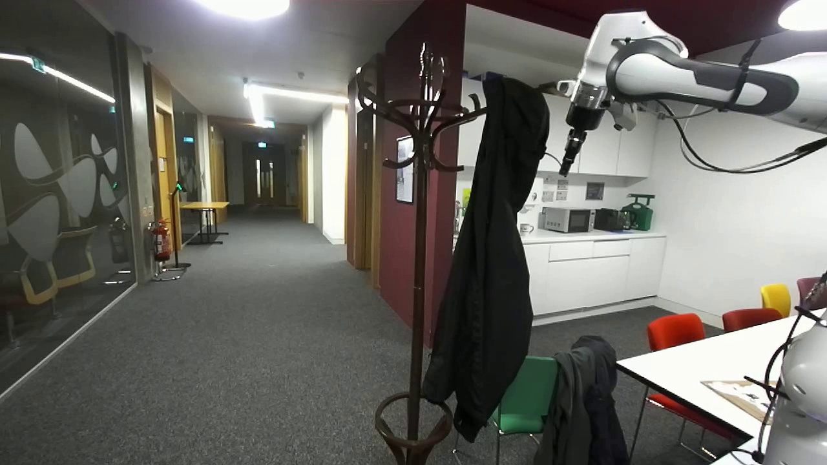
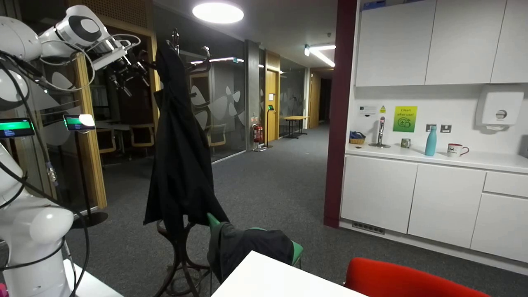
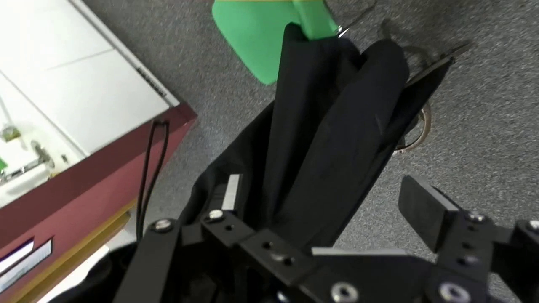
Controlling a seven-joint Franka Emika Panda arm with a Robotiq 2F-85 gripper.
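Observation:
A black coat [image 1: 488, 248] hangs from a hook at the top of a dark brown coat stand [image 1: 419, 294]. My gripper [image 1: 566, 169] points downward in the air, to the right of the coat's top and apart from it in exterior view 1. In exterior view 2 the fingers [image 2: 127, 91] are spread, with the coat [image 2: 178, 148] just to their right. From the wrist view, my gripper looks down along the coat [image 3: 323, 136]; the fingers are wide apart and hold nothing. A thin black cord loop [image 3: 151, 171] shows at the left there.
Below the coat stands a green chair [image 1: 523, 395] with a dark garment [image 1: 577, 395] over it. A white table [image 1: 721, 356] and red chairs are near the arm's base. Beyond runs a maroon wall [image 2: 341, 123]. Corridor floor [image 1: 271, 349] is clear.

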